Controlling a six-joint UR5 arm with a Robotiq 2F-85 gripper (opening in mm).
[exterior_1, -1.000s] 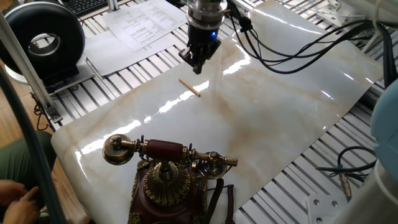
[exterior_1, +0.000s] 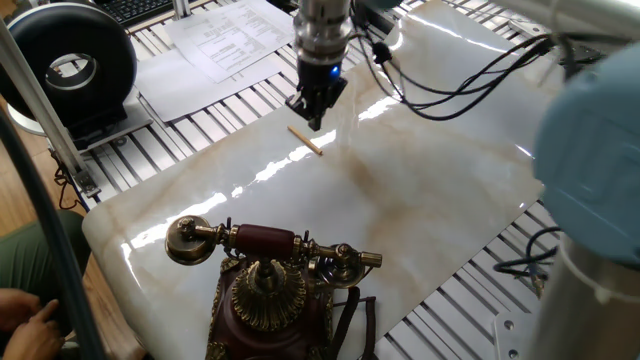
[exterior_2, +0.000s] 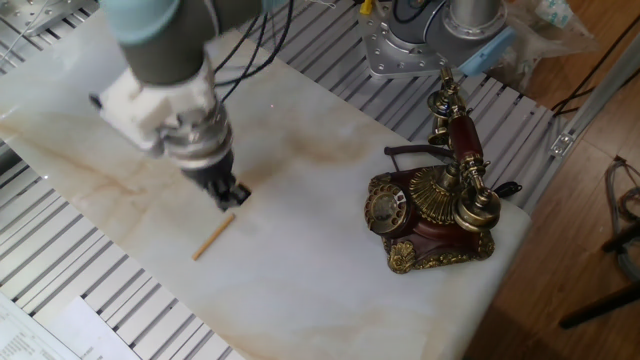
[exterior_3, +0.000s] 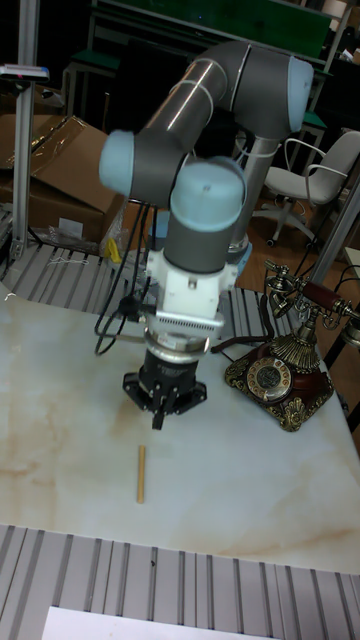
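A thin, light wooden stick (exterior_1: 305, 140) lies flat on the marble-patterned sheet (exterior_2: 310, 235). My black gripper (exterior_1: 316, 124) hangs above the sheet close to one end of this stick, without visible contact. From the front, in exterior view 3, the gripper (exterior_3: 158, 425) points down just behind the stick (exterior_3: 141, 475). Its side linkages spread outward while the fingertips meet in the middle, so it looks shut, and nothing shows between them. Exterior view 2 has the gripper (exterior_2: 236, 200) just past the upper end of the stick (exterior_2: 213, 237).
An ornate red and brass telephone (exterior_2: 435, 215) stands on the sheet, well away from the gripper. Papers (exterior_1: 225, 40) and a black ring-shaped device (exterior_1: 70, 65) lie beyond the sheet's edge. Loose black cables (exterior_1: 470, 95) hang by the arm. The sheet's middle is clear.
My gripper has shifted slightly left and lower over the last second. The blue arm joint has come further into view from the right. Stick and telephone stay put.
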